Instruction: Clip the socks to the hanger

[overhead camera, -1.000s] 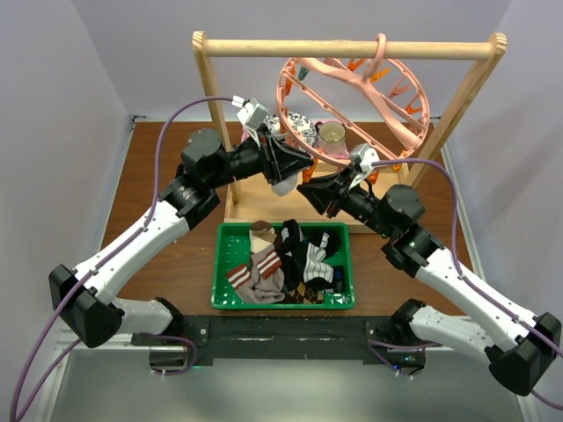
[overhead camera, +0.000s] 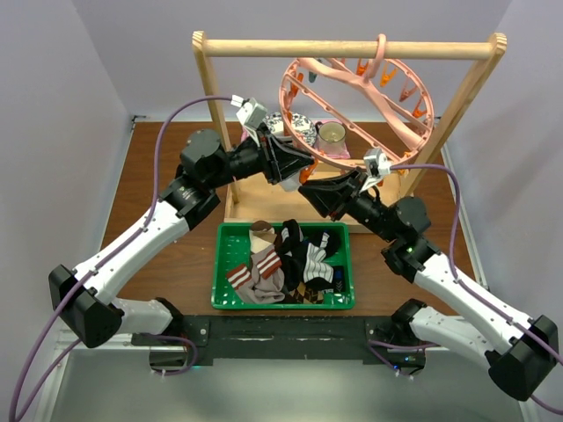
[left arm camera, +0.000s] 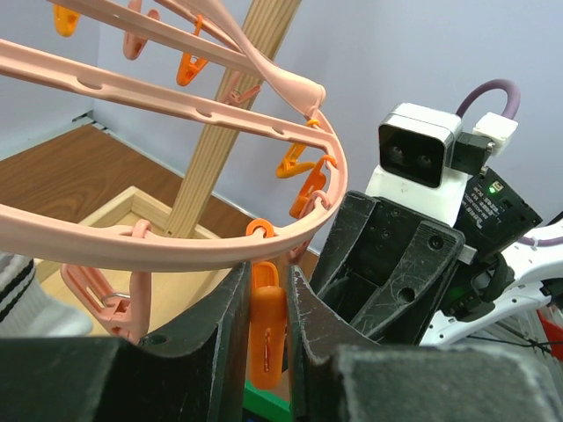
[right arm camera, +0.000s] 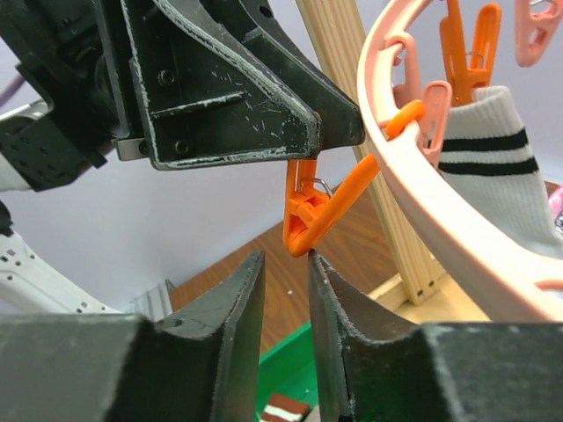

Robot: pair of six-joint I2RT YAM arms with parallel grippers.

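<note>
A pink clip hanger (overhead camera: 369,79) hangs from the wooden bar, with orange and pink clips. My left gripper is shut on an orange clip (left arm camera: 266,334) at the lower ring. In the right wrist view that clip (right arm camera: 308,211) hangs at the ring, held in the left gripper's tips. A white striped sock (right arm camera: 493,167) hangs beside it, by another orange clip. My right gripper sits just below the orange clip, fingertips close together; whether anything is between them is unclear.
A green tray (overhead camera: 220,268) of socks lies below the hanger on the wooden board. The wooden stand's posts (overhead camera: 466,97) flank the hanger. A glass jar (overhead camera: 332,136) and other items stand behind the ring.
The hanger ring has swayed slightly. My right arm has shifted a little downward and right. The left arm holds nearly still.
</note>
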